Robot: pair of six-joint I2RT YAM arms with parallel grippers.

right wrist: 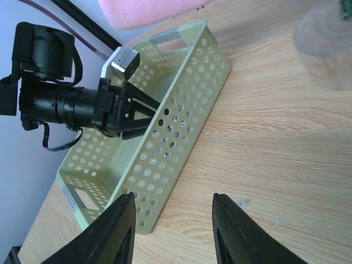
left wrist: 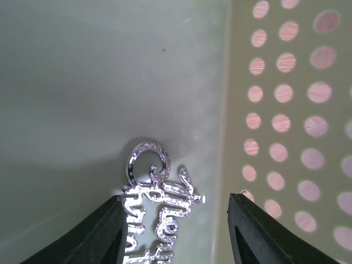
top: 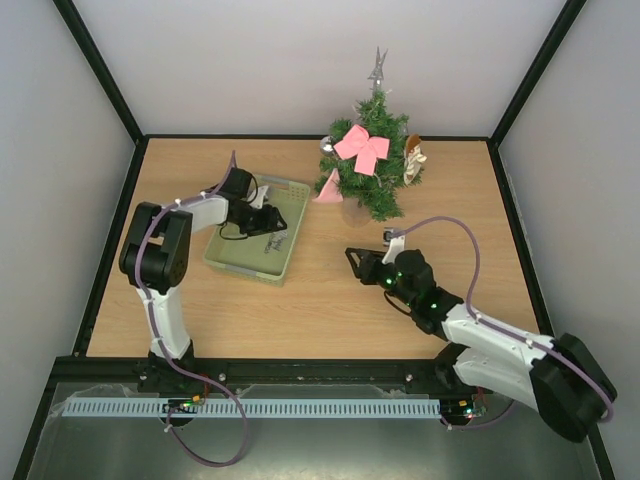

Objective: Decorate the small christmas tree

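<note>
The small christmas tree stands at the back right, with a pink bow, a silver ball, a silver star and other ornaments. A silver glittery ornament lies in the green basket, near its perforated wall. My left gripper is over that ornament, fingers apart on either side of it, nothing clearly held. My right gripper hangs over bare table right of the basket, fingers apart and empty. The tree's pot shows at the upper right of the right wrist view.
The green basket occupies the left middle of the wooden table. The front and right of the table are clear apart from my right arm. Walls and dark frame edges surround the table.
</note>
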